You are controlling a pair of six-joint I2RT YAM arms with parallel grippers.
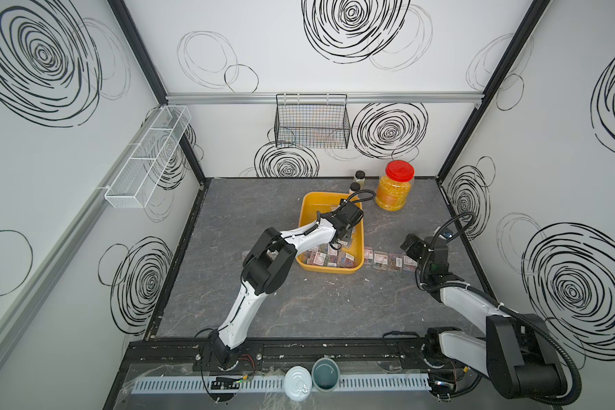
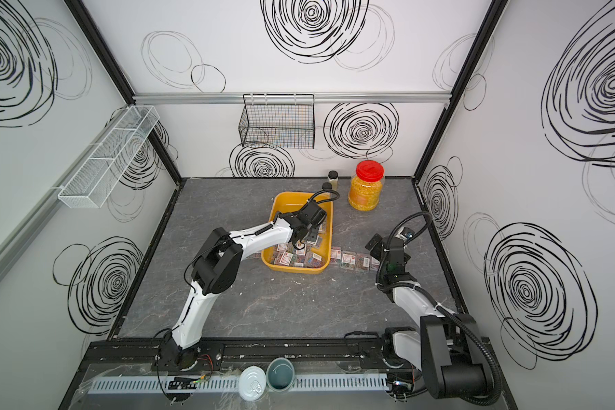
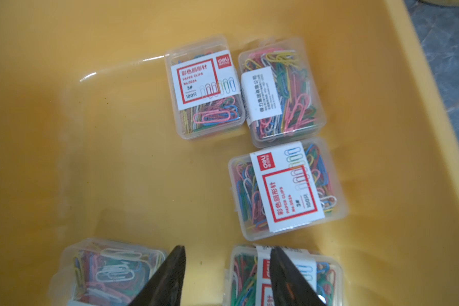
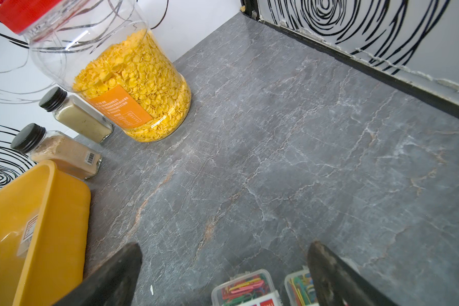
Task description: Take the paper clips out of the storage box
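The yellow storage box [image 1: 328, 269] holds several clear paper clip boxes [image 1: 318, 258] with white labels. In the left wrist view, two clip boxes [image 3: 204, 86] lie side by side at the far end, with another [image 3: 289, 188] nearer. My left gripper is inside the storage box, its fingers apart over bare yellow floor, between one clip box [image 3: 114, 272] on the left and another [image 3: 244, 278] partly behind its right finger. Outside, more clip boxes [image 2: 348, 260] form a row to the right. Over the row's right end, my right gripper stands open and empty.
A red-lidded jar [image 1: 394, 186] of yellow flakes and two black-capped bottles [image 2: 332, 179] stand behind the storage box. Wire baskets [image 1: 312, 123] hang on the walls. The grey tabletop [image 1: 307, 314] in front is clear.
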